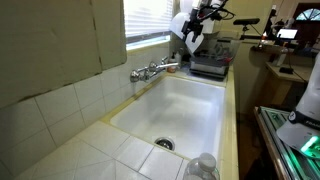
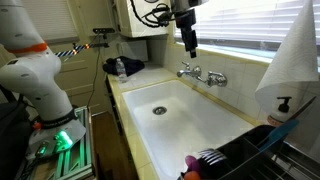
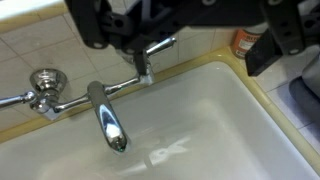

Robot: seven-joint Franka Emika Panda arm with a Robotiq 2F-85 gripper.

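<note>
My gripper (image 2: pixel 190 46) hangs in the air over the white sink (image 2: pixel 185 115), close to the window wall. In the wrist view its dark fingers (image 3: pixel 128 28) stand wide apart at the top, open, with nothing held between them. Below them shows the chrome faucet (image 3: pixel 107 118), its spout over the basin and a lever handle (image 3: pixel 47 80) to the left. Exterior view 1 has the gripper (image 1: pixel 188 36) small at the far end, above the faucet's level. An orange soap pump bottle (image 3: pixel 248 38) stands by the sink corner, partly hidden by a finger.
A clear bottle (image 1: pixel 203 166) stands on the near counter. Beyond the sink are a dark dish rack (image 1: pixel 209 65) and a hanging white towel (image 2: pixel 289 62). Colourful striped items (image 2: pixel 208 162) sit in the rack. The basin looks empty around its drain (image 1: pixel 165 143).
</note>
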